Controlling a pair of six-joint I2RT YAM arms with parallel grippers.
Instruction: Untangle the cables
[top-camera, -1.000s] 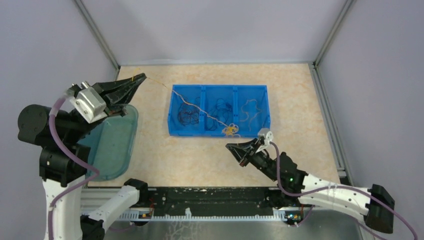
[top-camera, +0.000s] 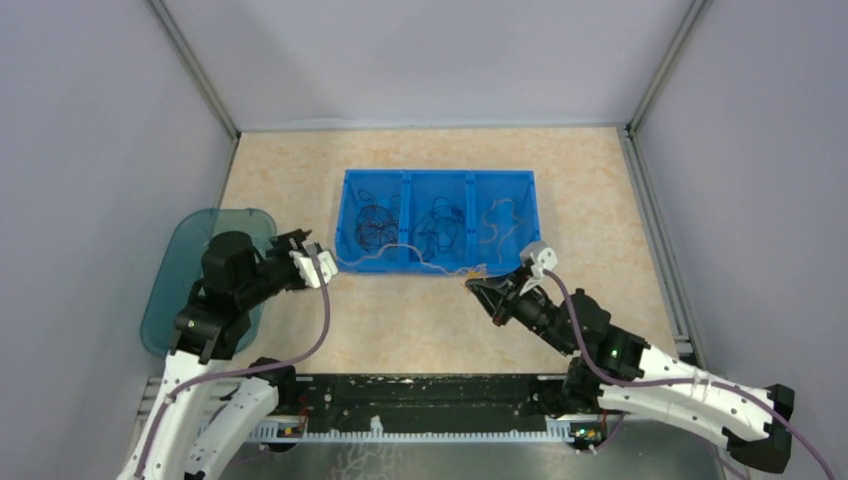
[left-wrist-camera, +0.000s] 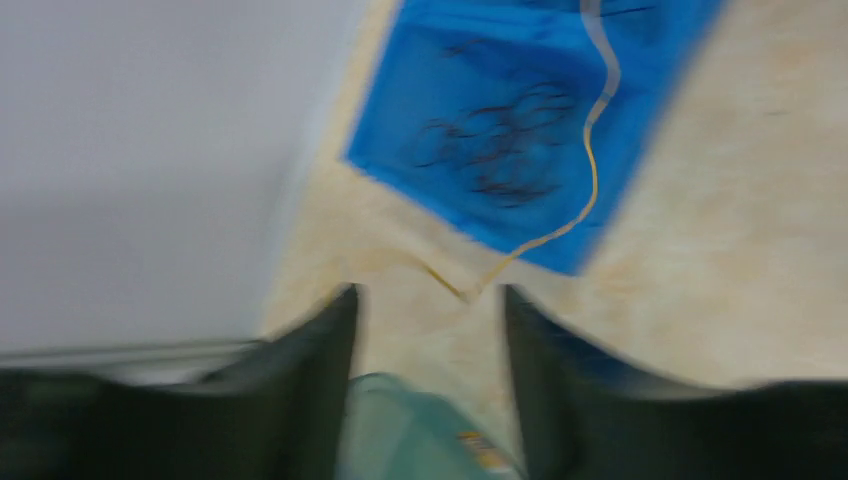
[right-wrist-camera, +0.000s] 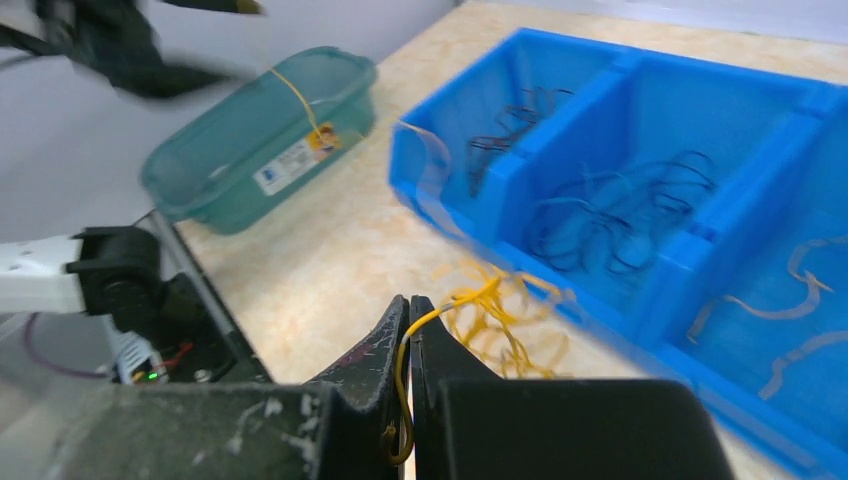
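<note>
A pale yellow cable (top-camera: 415, 250) runs from near my left gripper across the blue bin's front to a yellow tangle (top-camera: 475, 270) at my right gripper. The left fingers are apart and blurred; the cable (left-wrist-camera: 595, 160) bends beyond their tips, and whether it touches them is unclear. The right gripper is shut, with a yellow strand (right-wrist-camera: 402, 380) at its fingertips and down over it; the loose loops lie just beyond, blurred in the right wrist view.
The three-compartment blue bin (top-camera: 438, 176) holds dark cables left and middle, pale ones right. A teal tub (top-camera: 165, 290) stands at left, partly behind the left arm. The table front between the arms is clear.
My left gripper has come down toward the table, away from the camera and rightward. The right gripper has shifted slightly at the tangle. The cable now sags in a wavy line.
</note>
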